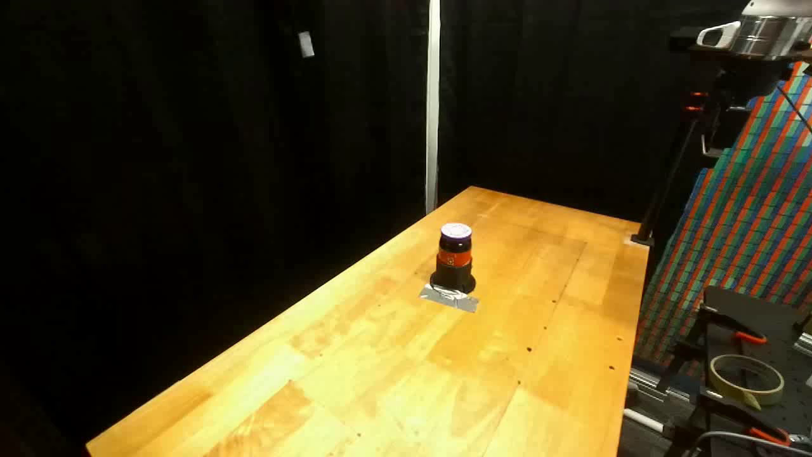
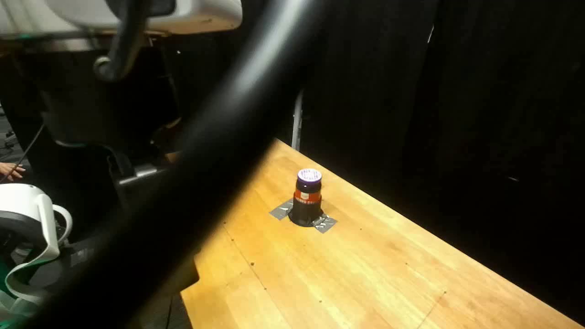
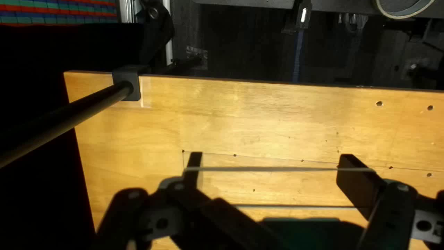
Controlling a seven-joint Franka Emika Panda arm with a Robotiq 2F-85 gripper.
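Note:
A dark jar with a purple-and-white lid and a red-orange label stands upright in a black round base on the wooden table. In the second exterior view the same jar shows grey tape at its base. My gripper is open in the wrist view, its black fingers wide apart above the bare wood. Two thin pale strands cross between them; no object is held. The jar is outside the wrist view. High at the right in the first exterior view is the arm's end, well away from the jar.
A black pole is clamped to a table corner. Beside the table, a dark surface holds a tape roll. A large blurred dark bar blocks part of the second exterior view. Most of the tabletop is clear.

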